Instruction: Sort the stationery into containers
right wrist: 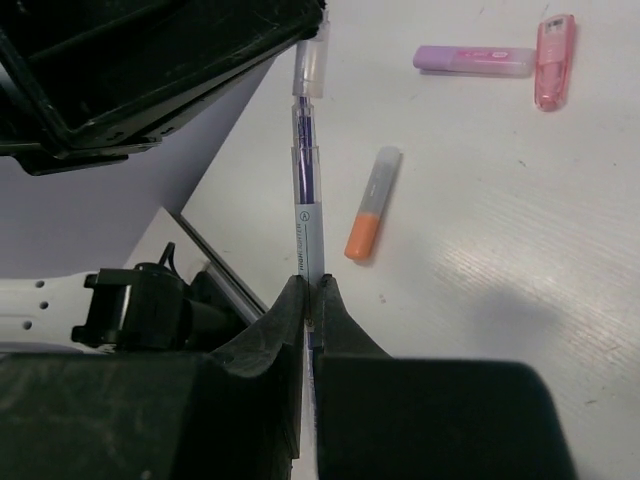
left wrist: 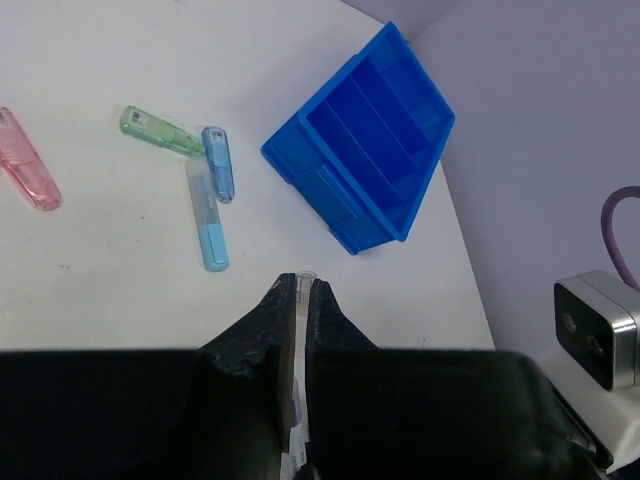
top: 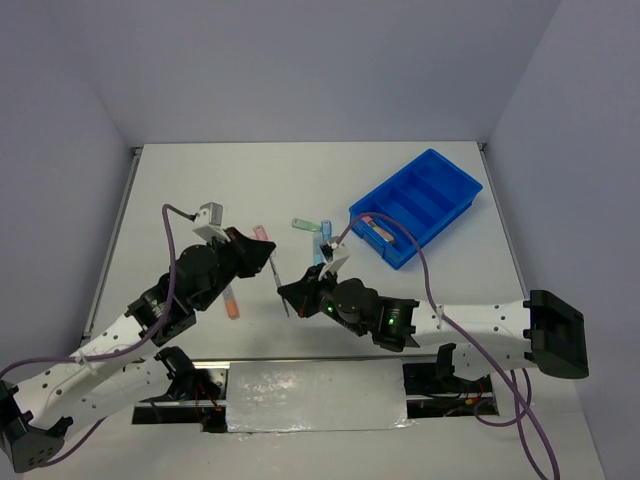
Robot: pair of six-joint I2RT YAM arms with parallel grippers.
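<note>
A slim clear-and-white pen (right wrist: 309,235) hangs slanted above the table between my two arms. My right gripper is shut around its white barrel. The pen's clear end (right wrist: 312,62) meets the left gripper's dark underside in the right wrist view; my left gripper is shut on that end. Loose on the table lie an orange-tipped marker (right wrist: 370,203), a purple marker (right wrist: 476,60), a pink piece (left wrist: 27,165), a green piece (left wrist: 160,131), a short blue piece (left wrist: 218,163) and a light-blue marker (left wrist: 207,217). The blue compartment box (top: 428,187) stands at the back right.
Pink and yellowish items (top: 380,230) sit in the box's nearest compartment. Both arms cover the front middle of the table. Bare tabletop (top: 240,175) stretches along the back, left of the box. Grey walls rise on the left, back and right.
</note>
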